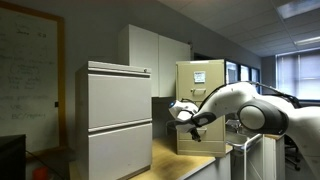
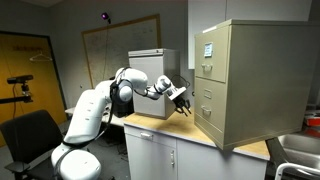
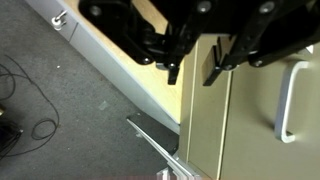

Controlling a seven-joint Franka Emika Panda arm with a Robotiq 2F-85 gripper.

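Note:
A tan filing cabinet (image 2: 240, 85) stands on the wooden counter, its drawer handles facing the arm in exterior view 2. My gripper (image 2: 182, 107) hangs beside its drawer fronts, pointing downward. In the wrist view, the fingers of the gripper stand some way apart, with the cabinet's edge and the counter showing behind the gap. No held object can be made out there. A pale drawer handle (image 3: 288, 102) lies to the right of the fingers, clear of them. The drawers I can see look closed.
A grey filing cabinet (image 1: 119, 118) stands on the same counter (image 2: 185, 127), across from the tan one. Beyond the counter's edge lies grey floor (image 3: 65, 95) with a loose black cable. A chair (image 2: 45, 120) is near the arm's base.

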